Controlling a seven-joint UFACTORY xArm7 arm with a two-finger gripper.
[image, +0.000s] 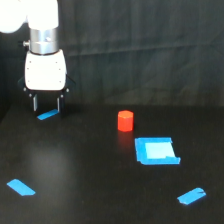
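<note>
My gripper (47, 103) hangs at the far left, pointing down, its two dark fingers apart with nothing visible between them. Just below it in the picture lies a small blue strip (48, 114) on the dark table; whether the fingers touch it I cannot tell. Right of the middle stands a short red cylinder (125, 121), well away from the gripper. Farther right and nearer the camera lies a blue-edged square with a whitish centre (159, 151).
Another blue strip (20, 187) lies at the near left, and one more blue strip (191, 196) at the near right. A dark curtain (140, 50) closes off the back. The middle of the black table (95, 175) is bare.
</note>
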